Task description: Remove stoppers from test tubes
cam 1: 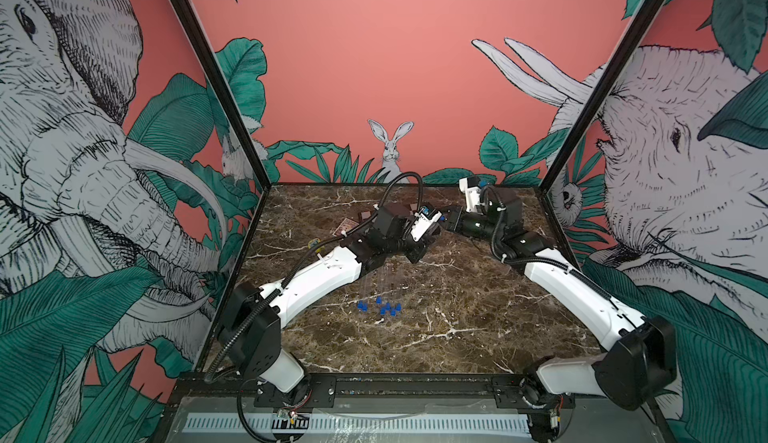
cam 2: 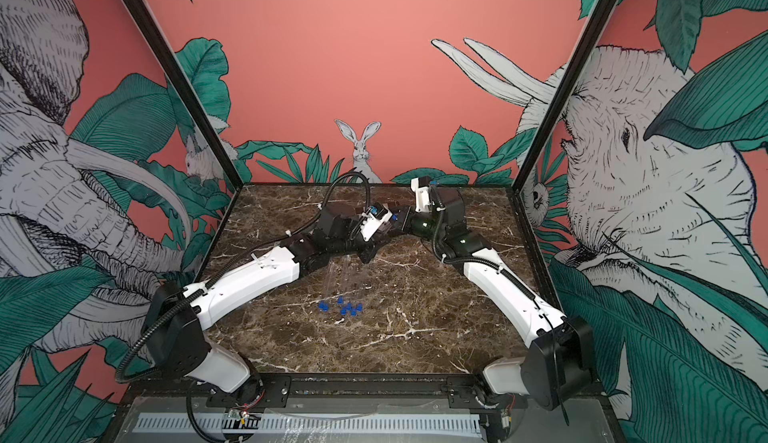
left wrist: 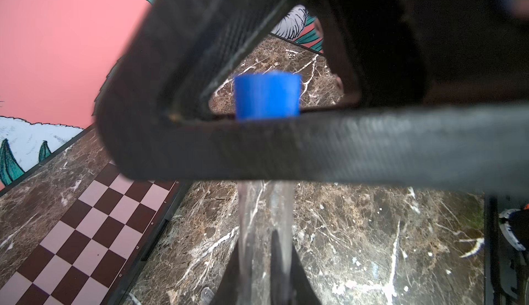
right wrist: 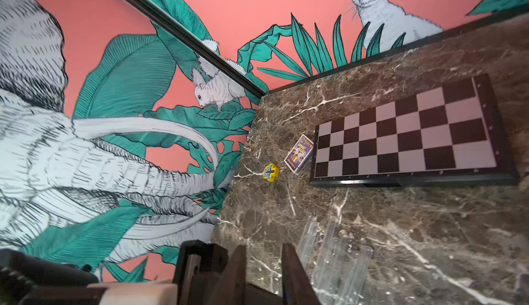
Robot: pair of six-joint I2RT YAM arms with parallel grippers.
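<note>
My left gripper is shut on a clear test tube (left wrist: 256, 211) with a blue stopper (left wrist: 267, 92), held upright in the left wrist view. My right gripper is part open beside it, near the stopper in both top views; nothing shows between its fingers in the right wrist view. Several loose blue stoppers (cam 1: 385, 309) lie on the front middle of the table. Several clear tubes (right wrist: 330, 250) lie on the table below the grippers, with no stoppers visible on them in the right wrist view.
A checkered board (right wrist: 402, 134) lies toward the back of the marble table (cam 1: 480, 315), with a card pack (right wrist: 299, 154) and a small yellow object (right wrist: 270, 172) beside it. The table's front right is clear. Both arms meet over the middle.
</note>
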